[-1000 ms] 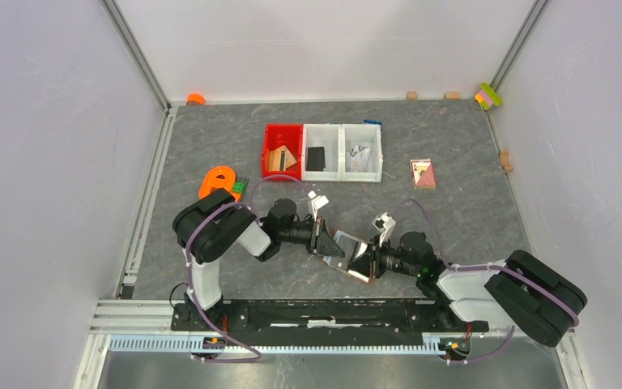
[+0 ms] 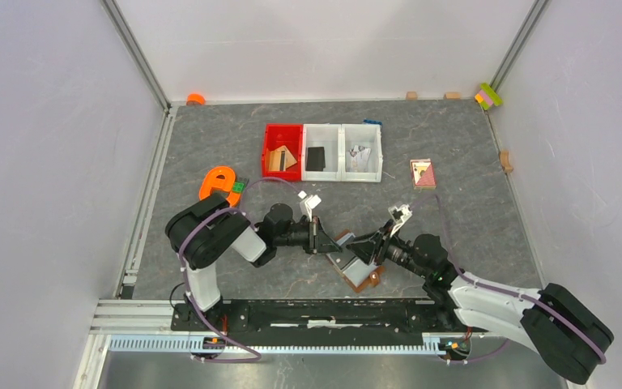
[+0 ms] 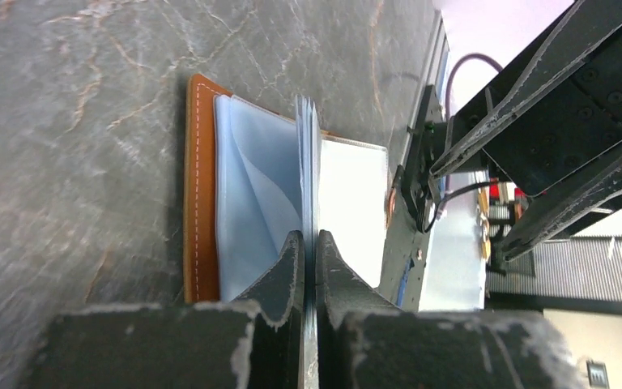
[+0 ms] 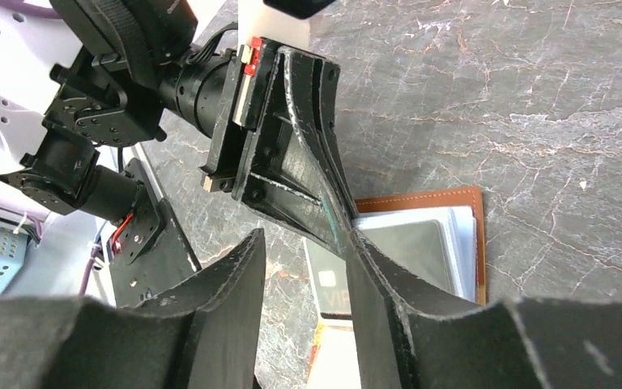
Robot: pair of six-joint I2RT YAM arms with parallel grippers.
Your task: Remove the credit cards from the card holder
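The brown card holder (image 2: pixel 362 286) lies spread on the table at the front middle, its translucent sleeves facing up. In the left wrist view its stitched leather edge (image 3: pixel 200 186) shows beside bluish sleeves (image 3: pixel 243 178). My left gripper is shut on an upright sleeve, pinched between its fingertips. A dark panel (image 4: pixel 409 253) shows through the sleeves in the right wrist view; whether it is a card I cannot tell. Above the holder, my right gripper stands partly open with no object visible between its fingers. The left gripper covers part of the holder there.
Farther back stand a red bin (image 2: pixel 283 130) and a white two-part bin (image 2: pixel 321 174), holding small items. A red card box (image 2: pixel 423 173) lies to the right, an orange object (image 2: pixel 217 180) to the left. Bare table surrounds the holder, but both grippers are close together over it.
My right gripper was low on the holder's right part; it has opened and moved off. The holder has turned, showing more brown at its lower right. My left gripper has shifted slightly left.
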